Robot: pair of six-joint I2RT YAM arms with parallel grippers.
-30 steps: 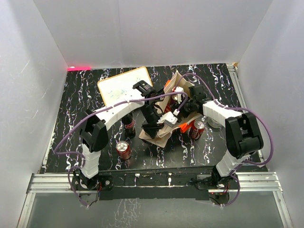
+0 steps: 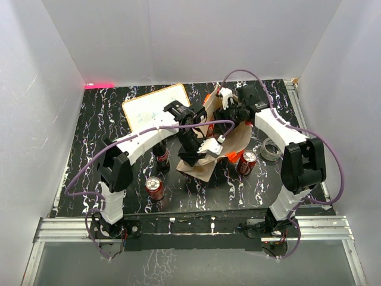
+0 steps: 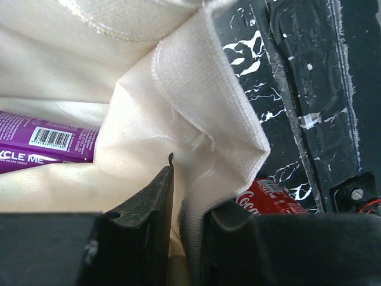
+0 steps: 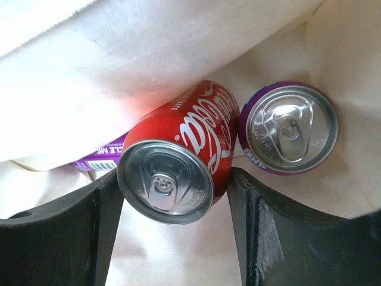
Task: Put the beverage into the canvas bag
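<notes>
The canvas bag (image 2: 238, 140) stands open at the centre right. My left gripper is shut on its cream edge. My right gripper is inside the bag, shut on a red Coca-Cola can (image 4: 184, 128) lying tilted. A purple can stands upright beside it, and another purple can lies behind it, also seen in the left wrist view (image 3: 47, 140).
Outside the bag are a red can (image 2: 247, 162) to the right, another red can (image 2: 154, 188) at front left, a dark bottle (image 2: 161, 155), a tape roll (image 2: 271, 151) and a white board (image 2: 140, 107) at the back left.
The left arm has barely moved.
</notes>
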